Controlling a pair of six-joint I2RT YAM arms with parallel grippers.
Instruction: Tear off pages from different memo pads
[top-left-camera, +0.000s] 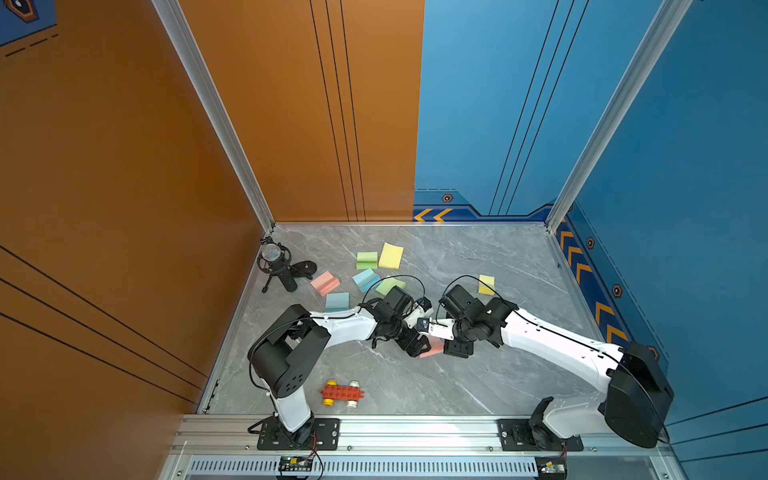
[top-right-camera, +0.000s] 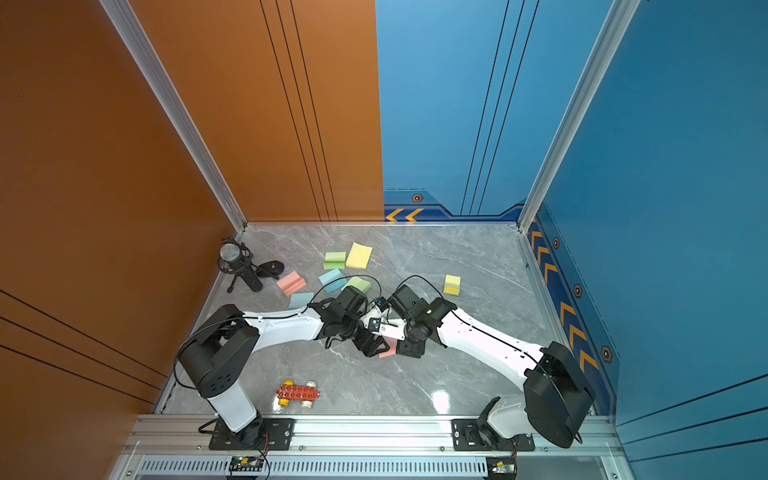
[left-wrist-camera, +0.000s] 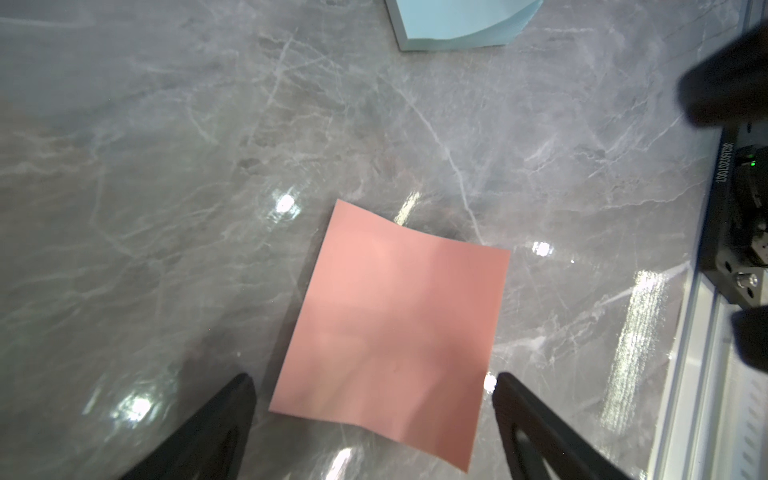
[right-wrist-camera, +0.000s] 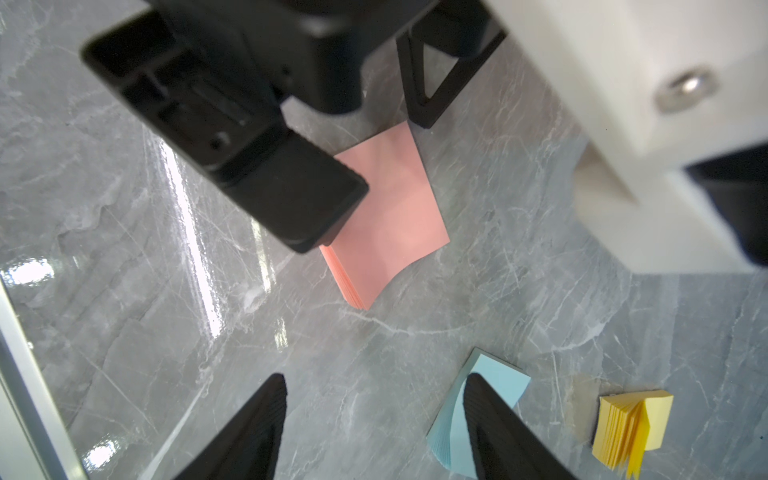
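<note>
A pink memo pad lies on the grey table, mostly hidden under the arms in both top views. My left gripper stands open above it, fingers apart, with the pad's near edge showing between the tips. In the right wrist view the pink pad shows a thick edge of stacked pages, partly covered by the left gripper. My right gripper is open beside the pad, with only table between its fingers. A blue memo pad is partly behind its right finger. Its fingertips enter the left wrist view at the right edge.
Several green, blue, yellow and pink papers or pads lie behind the left arm, such as a yellow sheet. A yellow pad sits behind the right arm. A red toy is in front; a black device stands back left.
</note>
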